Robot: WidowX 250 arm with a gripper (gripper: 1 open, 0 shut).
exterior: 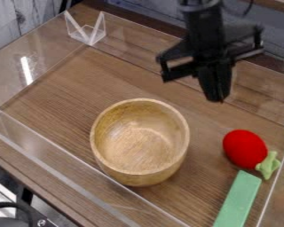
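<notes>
My black gripper (213, 70) is raised over the back middle of the wooden tray, above and behind a red round object (244, 147) with a pale green top (268, 163), which sits at the right. Nothing shows between its fingers; it looks shut. A tan wooden bowl (139, 139) stands in the middle front, and a green block (236, 204) lies at the front right.
A clear plastic piece (88, 27) is at the back left corner of the tray (56, 89). The left and back middle of the tray floor are clear. The tray's walls bound the space.
</notes>
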